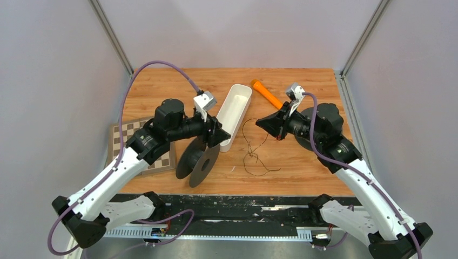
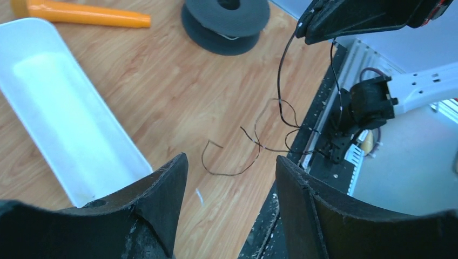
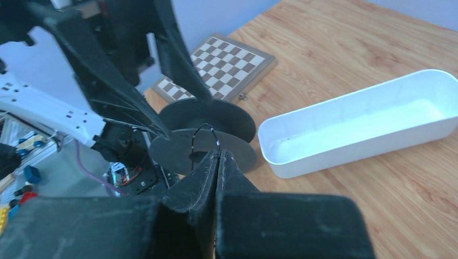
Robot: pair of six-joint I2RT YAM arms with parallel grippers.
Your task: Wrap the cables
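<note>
A thin dark cable (image 1: pixel 250 154) hangs in loose loops over the middle of the table in the top view. Its upper part (image 2: pixel 281 81) reaches up to my right gripper (image 1: pixel 263 127), which is shut on it. In the right wrist view a short bend of the cable (image 3: pixel 218 141) sticks out past the tips of my right gripper. My left gripper stands open, nothing between its fingers; from above, the left gripper (image 1: pixel 224 136) is over the near end of the white tray. Whether the lower loops touch the wood is hard to tell.
The empty white tray (image 1: pixel 235 106) lies between the arms. A black spool (image 1: pixel 204 164) stands on edge below my left gripper; another spool (image 2: pixel 227 32) lies flat at the right. An orange handle (image 1: pixel 266 93) and a chessboard (image 1: pixel 160 164) are also on the table.
</note>
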